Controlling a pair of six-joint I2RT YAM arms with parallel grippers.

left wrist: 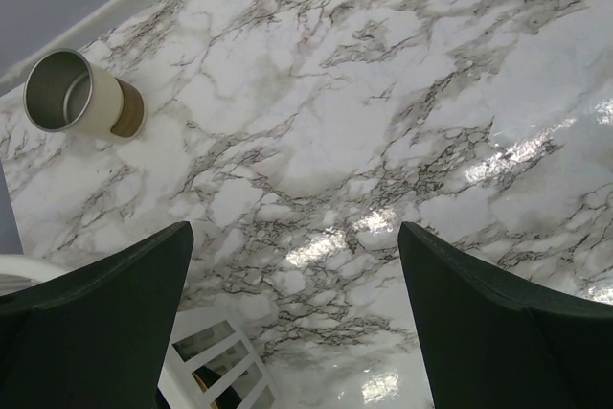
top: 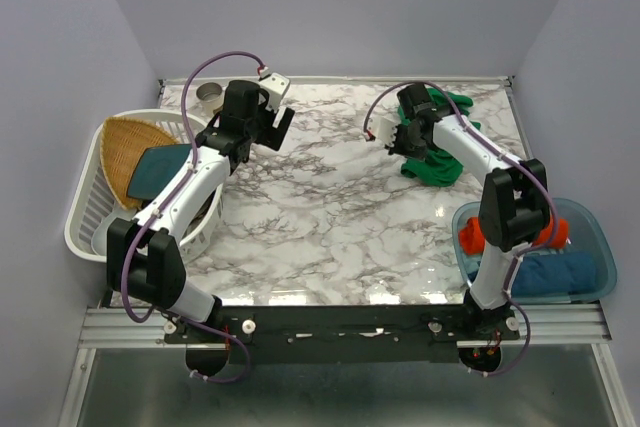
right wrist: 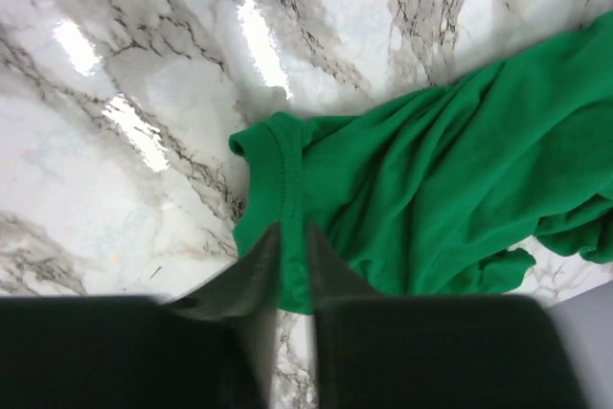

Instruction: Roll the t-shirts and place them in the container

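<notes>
A crumpled green T-shirt (top: 436, 169) lies at the back right of the marble table, its folds and a hemmed edge filling much of the right wrist view (right wrist: 450, 179). My right gripper (top: 395, 147) is over its left side, fingertips together with no cloth visible gripped between them. My left gripper (top: 280, 127) hangs open above bare table at the back left, beside the white basket.
A white basket (top: 85, 197) with a woven mat and dark items stands left; a metal cup (left wrist: 81, 102) is behind it. A blue bin (top: 590, 247) at the right holds orange and blue rolls. The table's middle (top: 320, 217) is clear.
</notes>
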